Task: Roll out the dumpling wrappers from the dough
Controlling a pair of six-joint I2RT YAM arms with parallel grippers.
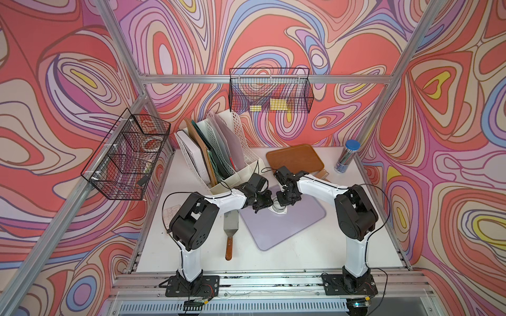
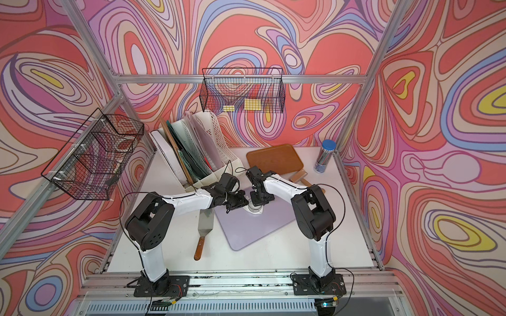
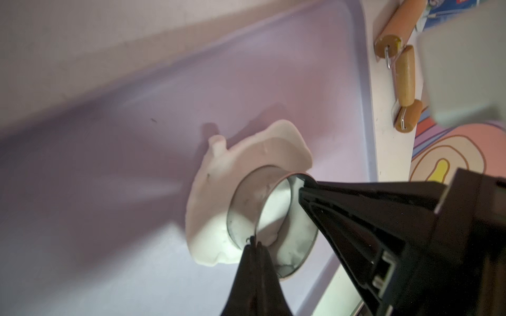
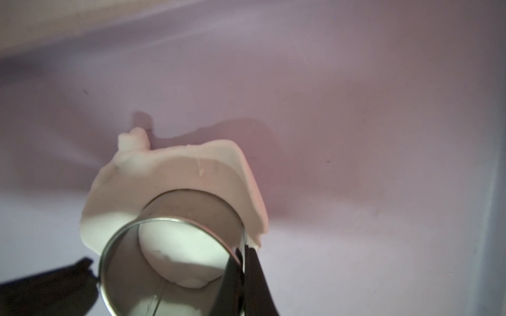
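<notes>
On the lavender mat (image 1: pixel 279 231) lies a flat, irregular sheet of white dough (image 4: pixel 113 192) with a small nub on its edge. A thin metal ring cutter (image 4: pixel 197 202) stands on the dough, its lower edge against it. My right gripper is shut on the cutter's thin wall. From the opposite side my left gripper is shut, its tips at the ring's upper rim; whether the thin wall lies between them is unclear. Both grippers (image 1: pixel 272 199) meet over the upper part of the mat, partly covering the ring from above.
A metal scraper with a wooden handle (image 1: pixel 229 247) lies left of the mat. Behind stand a white file holder (image 1: pixel 245 173), a brown tray (image 1: pixel 295 158) and a blue-lidded container (image 1: pixel 346 157). A wooden rolling pin (image 3: pixel 390 44) lies beyond the mat. The mat's front is clear.
</notes>
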